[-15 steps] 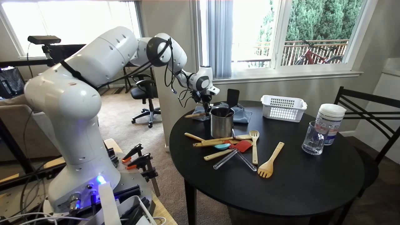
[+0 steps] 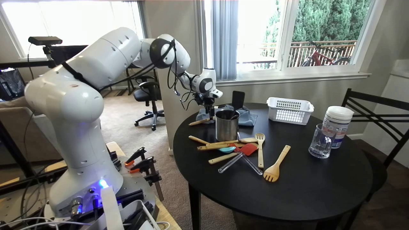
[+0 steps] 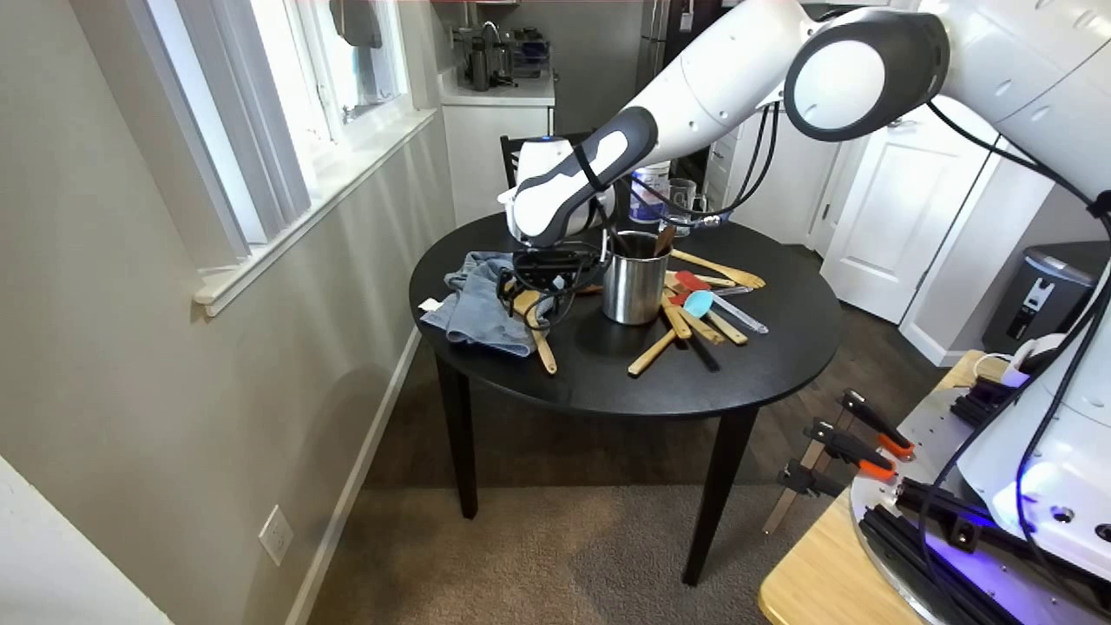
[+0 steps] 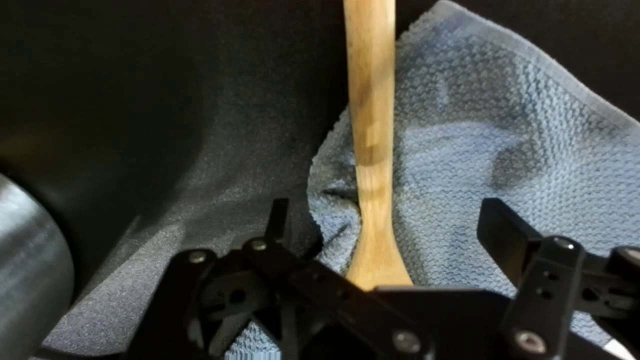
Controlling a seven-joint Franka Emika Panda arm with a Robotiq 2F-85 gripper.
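Note:
A wooden utensil [image 4: 375, 150] with a flared lower end lies partly on the crumpled blue towel [image 4: 516, 156], its handle reaching past the cloth. My gripper is open above them, one of its black fingers [image 4: 279, 219] on each side of the wood, with gaps showing on both sides. The flared end is partly hidden behind the gripper body. In exterior view 2, the handle [image 3: 543, 349] points toward the near table edge. Beside the towel stands the steel pot [image 3: 635, 290], holding some utensils.
Several wooden, red and teal utensils [image 2: 230, 149] lie heaped in front of the pot. A white basket [image 2: 290, 111], a glass mug [image 2: 321, 143] and a white canister [image 2: 338, 118] stand farther right. The table's front right [image 2: 306, 191] is clear.
The utensil's handle sits lower and more tilted than a second ago, when it was nearly level in exterior view 1. My gripper has shifted very slightly left. Other objects look unmoved.

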